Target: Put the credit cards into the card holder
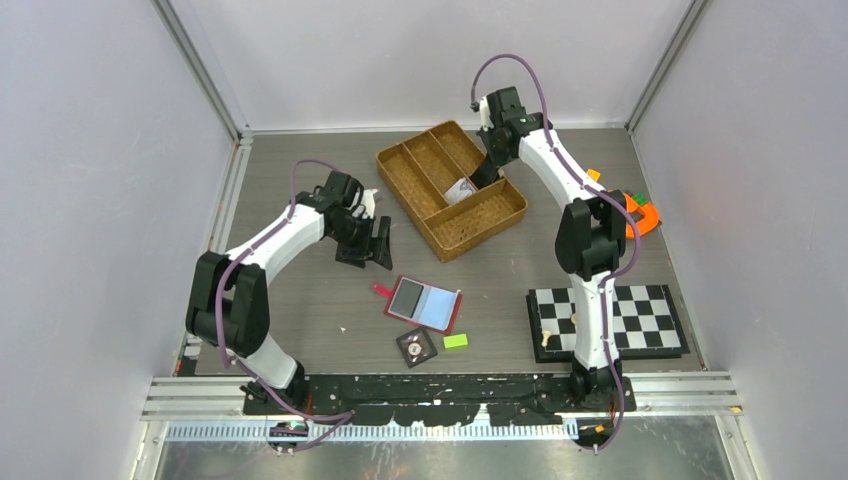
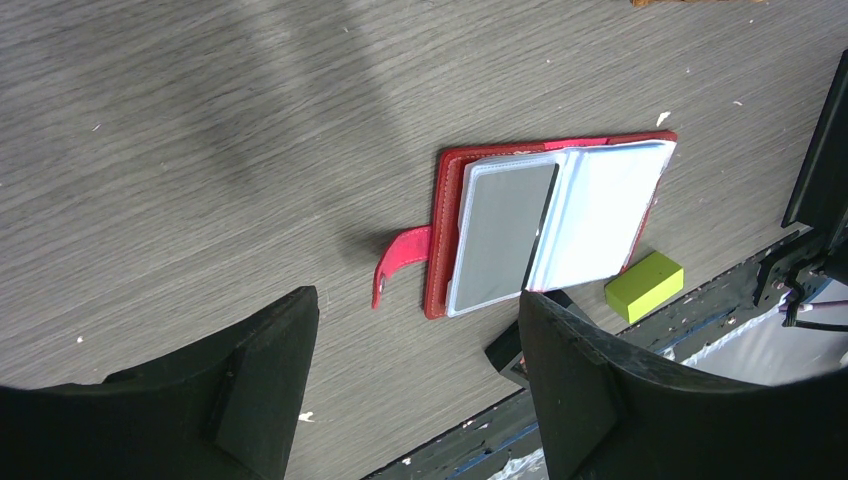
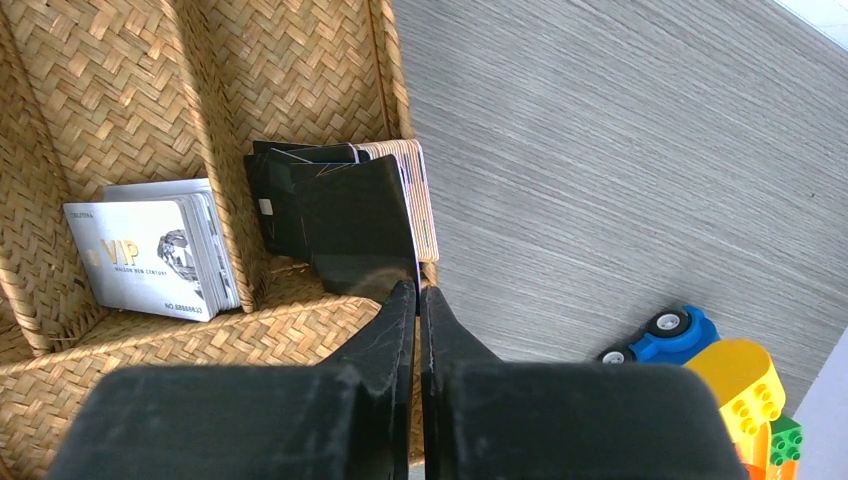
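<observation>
My right gripper is shut at the corner of a black card (image 3: 355, 220) atop a stack of cards in the wicker tray (image 1: 470, 228); whether that card is between the fingertips is unclear. White VIP cards (image 3: 140, 255) lie in the neighbouring compartment. The red card holder (image 2: 445, 240) lies open at the front of the table, clear sleeves upward, its strap out to the left. My left gripper hangs open over the table just left of and behind the holder.
A yellow-green block (image 1: 455, 341) and a black square object (image 1: 416, 347) lie before the holder. A checkerboard (image 1: 646, 322) is at front right, coloured toy bricks (image 1: 642, 217) at right. Bare table surrounds the holder except at the front, where the block and black square object lie.
</observation>
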